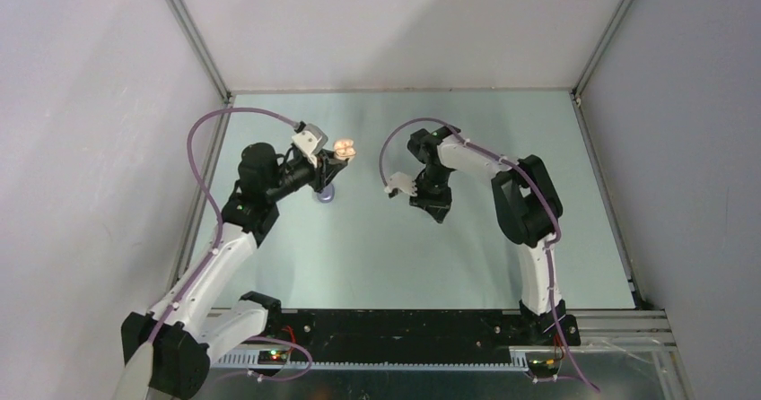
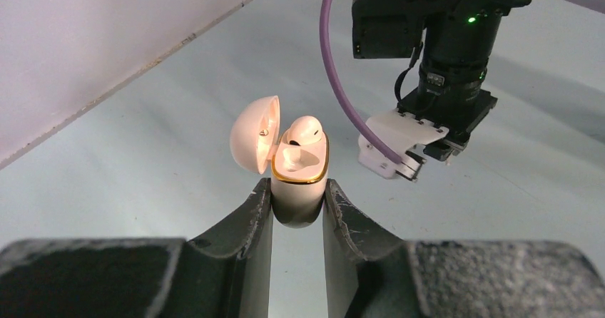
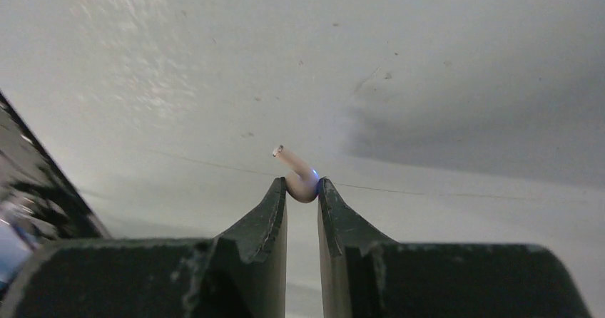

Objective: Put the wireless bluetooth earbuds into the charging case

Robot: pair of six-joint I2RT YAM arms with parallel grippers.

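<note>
The open pink charging case (image 2: 300, 193) is held upright by my left gripper, which is shut on it; its lid (image 2: 250, 136) stands open. One earbud sits in the case and one slot looks empty. From above, the case (image 1: 344, 147) is left of centre over the table. My right gripper is shut on a pink earbud (image 3: 300, 174), stem pointing up, seen over the pale surface. In the top view the right gripper (image 1: 437, 212) is right of the case, its fingers pointing down.
A small purple round object (image 1: 325, 195) lies under the left gripper. The pale table (image 1: 386, 265) is otherwise clear, with walls at back and sides and a dark strip along the front edge.
</note>
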